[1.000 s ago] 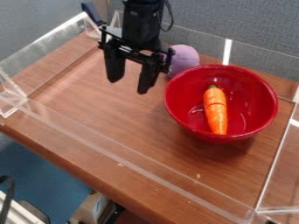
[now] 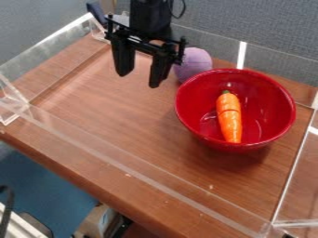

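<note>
My black gripper (image 2: 141, 67) hangs over the back middle of the wooden table, open, with nothing between its fingers. A red bowl (image 2: 266, 117) sits on the right, with an orange carrot (image 2: 229, 117) lying inside it. Behind the gripper and left of the bowl's back rim is a purple ball (image 2: 195, 63), partly hidden.
Clear low walls (image 2: 19, 98) edge the wooden table (image 2: 112, 139). The left and front middle of the table are bare. Below the front-left edge is a blue floor with some dark objects.
My gripper has shifted very slightly right and up over the last second. The bowl, carrot and ball are where they were.
</note>
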